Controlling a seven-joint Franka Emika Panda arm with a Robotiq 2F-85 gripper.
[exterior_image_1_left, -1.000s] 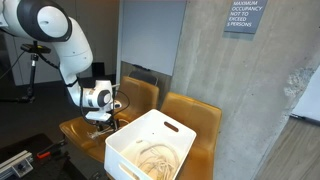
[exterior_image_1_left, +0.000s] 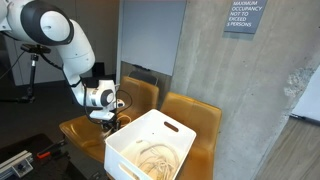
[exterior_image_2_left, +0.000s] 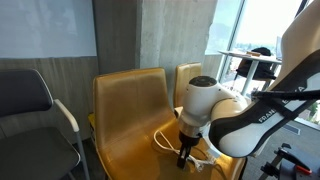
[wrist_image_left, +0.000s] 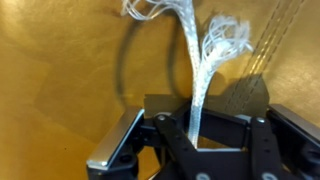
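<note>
A white rope (wrist_image_left: 204, 72) with frayed ends runs down into the gripper in the wrist view. The fingers are shut, with the thin rope between the fingers. Exterior view 2 shows my gripper (exterior_image_2_left: 183, 158) low over the seat of a tan chair (exterior_image_2_left: 122, 122), with loops of the rope (exterior_image_2_left: 163, 139) around and behind it. From exterior view 1, the gripper (exterior_image_1_left: 105, 128) appears small and dark below the white arm, close to the seat. How much rope lies on the seat is hard to tell.
A large white bin (exterior_image_1_left: 127, 150) stands right of the arm, with a coil of pale rope (exterior_image_1_left: 157, 158) inside. Another tan chair (exterior_image_1_left: 195, 118) is behind the bin. A grey chair (exterior_image_2_left: 35, 125) stands left in exterior view 2.
The gripper is slightly higher than before. A pale loop of rope now shows more clearly to its right. The bin has not moved.
</note>
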